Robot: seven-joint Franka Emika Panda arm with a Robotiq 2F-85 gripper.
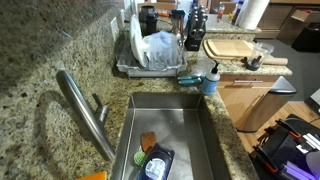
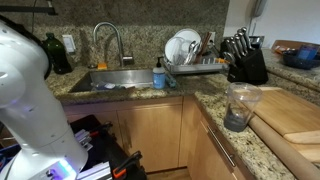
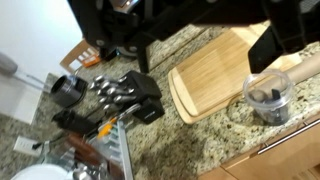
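Observation:
My gripper is open, its two dark fingers standing well apart at the top of the wrist view. Nothing shows between them except the counter and board farther off. Below the right finger sits a clear jug [image 3: 268,98] with something dark in its bottom. Wooden cutting boards [image 3: 205,82] lie next to it, and a black knife block [image 3: 143,98] stands to their left. In the second exterior view the white arm [image 2: 42,125] fills the lower left; its fingers are out of that view.
The sink [image 1: 188,140] holds a brown sponge [image 1: 148,141], a green scrubber [image 1: 139,157] and a dark item [image 1: 155,165]. A blue soap bottle [image 2: 158,76] stands beside it. Dishes fill the rack [image 1: 150,69]. The counter between rack and jug is mostly clear.

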